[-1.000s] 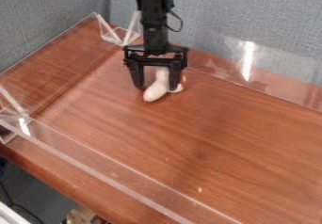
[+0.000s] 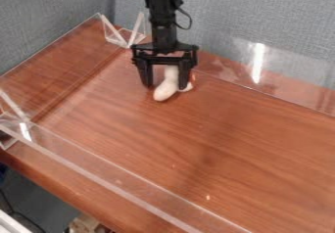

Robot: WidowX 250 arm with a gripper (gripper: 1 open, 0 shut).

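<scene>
My black gripper [image 2: 165, 74] hangs low over the wooden table, toward the back left of centre, its fingers open on either side of a pale, elongated soft object [image 2: 167, 89]. That object lies on the table with its near end poking out toward the front. A small light item with some orange shows just to its right, partly hidden by the gripper. Whether the fingers touch the pale object is unclear.
Clear plastic walls line the table [image 2: 222, 149] at the back, left and front, with clear brackets [image 2: 120, 33] at the back-left corner. The middle and right of the table are bare.
The gripper has shifted very slightly up and back over the pale object. Otherwise little differs.
</scene>
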